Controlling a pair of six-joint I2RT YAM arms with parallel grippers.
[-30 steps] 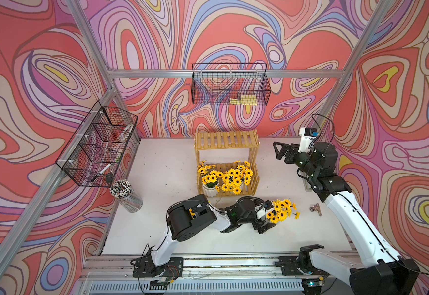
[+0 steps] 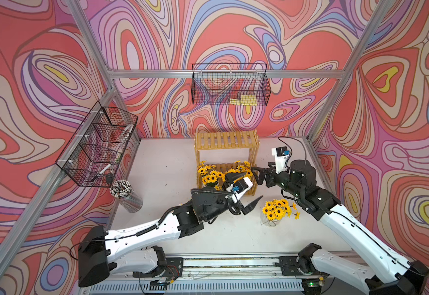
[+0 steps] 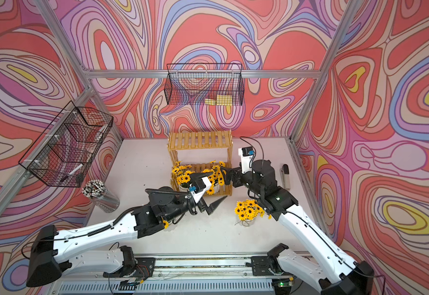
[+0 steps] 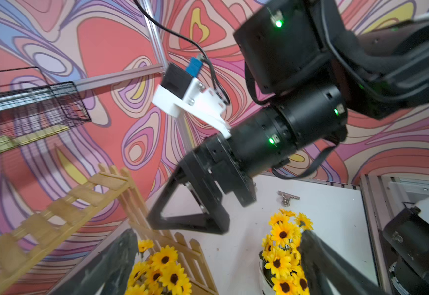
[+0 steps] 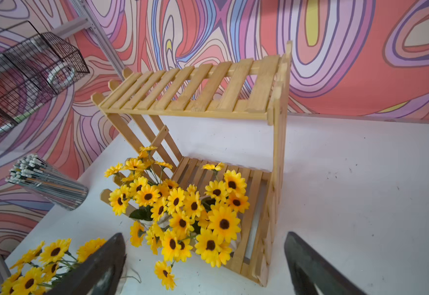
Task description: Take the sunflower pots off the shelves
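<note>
Two sunflower pots (image 5: 222, 223) stand side by side on the lower tier of the wooden rack (image 5: 194, 93); the upper tier is bare. Another sunflower pot (image 2: 275, 210) is on the table at front right. Mostly behind the left arm are more sunflowers (image 5: 52, 260), on the table at front left. My left gripper (image 2: 248, 187) is open and empty, raised in front of the rack and covering part of its flowers from above. Beside the rack's right end, my right gripper (image 2: 256, 175) is also open, nothing between its fingers.
A jar of sticks (image 2: 127, 195) stands at the left. Wire baskets hang on the left wall (image 2: 99, 145) and back wall (image 2: 230, 84). A metal clip (image 4: 287, 197) lies on the table's right side. The two grippers are close together. Front middle table is clear.
My left gripper has lifted away from the front-right pot, up and back toward the rack. The right gripper has moved left, to the rack's right end.
</note>
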